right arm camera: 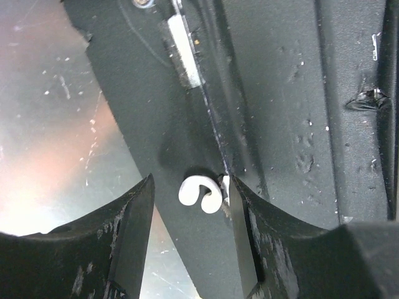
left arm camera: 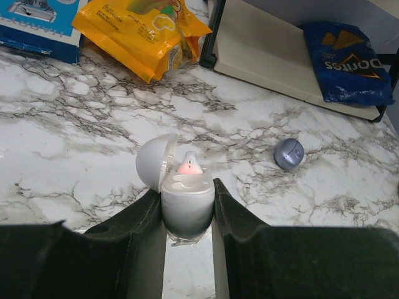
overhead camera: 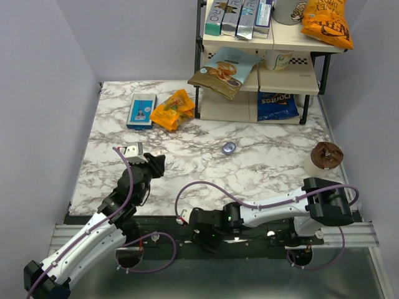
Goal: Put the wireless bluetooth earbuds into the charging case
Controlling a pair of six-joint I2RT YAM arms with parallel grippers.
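Observation:
My left gripper is shut on the white charging case (left arm camera: 187, 208), its lid standing up and a pinkish light showing inside, above the marble table (left arm camera: 93, 174). My right gripper is partly open, pointed down over the dark ledge along the table's front edge, where a small white curved piece (right arm camera: 212, 198), likely an earbud, lies just beyond and between the fingertips, not gripped. In the top view the right gripper hides that piece.
A shelf unit (overhead camera: 218, 109) with snack bags stands at the back. A blue box (overhead camera: 141, 112), an orange bag (overhead camera: 171, 112), a small round silver object (overhead camera: 229, 148) and a brown-topped container (overhead camera: 324, 157) are on the table. The middle is clear except for the small round silver object.

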